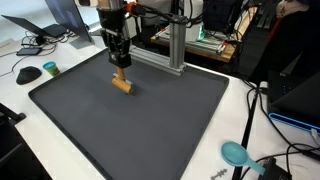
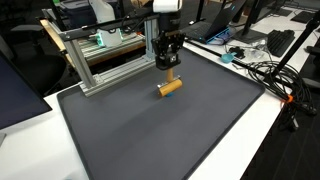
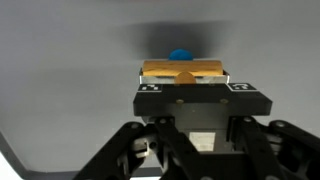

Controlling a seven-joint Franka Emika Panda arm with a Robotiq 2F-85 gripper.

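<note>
A wooden mallet-like piece has an orange-tan cylindrical head point(image 1: 122, 86) and a short upright handle point(image 2: 170, 73). My gripper point(image 1: 120, 66) is shut on the handle, with the head hanging below the fingers. In the wrist view the head point(image 3: 182, 68) lies crosswise just beyond the gripper. A small blue object point(image 2: 170, 94) shows partly under the head, and peeks past its far side in the wrist view. Exterior view 1 shows a sliver of it below the head. Whether head and blue object touch I cannot tell.
The dark mat point(image 1: 150, 125) is mostly bare around the piece. A metal frame point(image 2: 103, 75) stands along the mat's edge. A green cup point(image 1: 51, 69) and a pale blue round-ended item point(image 1: 238, 155) sit off the mat.
</note>
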